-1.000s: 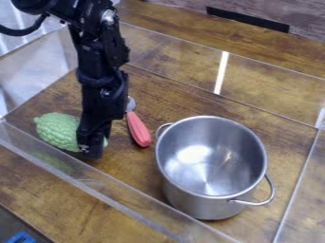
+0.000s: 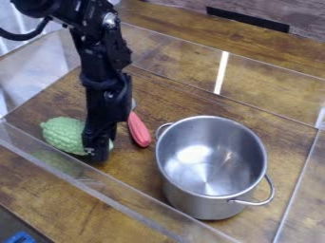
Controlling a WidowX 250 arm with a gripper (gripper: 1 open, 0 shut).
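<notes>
The black gripper [image 2: 102, 142] reaches down at the left of the table, shut on a green bumpy vegetable-like object [image 2: 64, 133] that lies low beside the clear wall. Part of the green object is hidden behind the fingers. To the gripper's right lies a red object [image 2: 139, 129], apart from it.
A steel pot [image 2: 210, 176] with two handles stands at the right. Clear plastic walls border the wooden table [image 2: 254, 85], one running along the front left. The back middle of the table is free, with a white strip [image 2: 221, 72] on it.
The gripper and the green object have shifted very slightly; the pot and red object stay where they were.
</notes>
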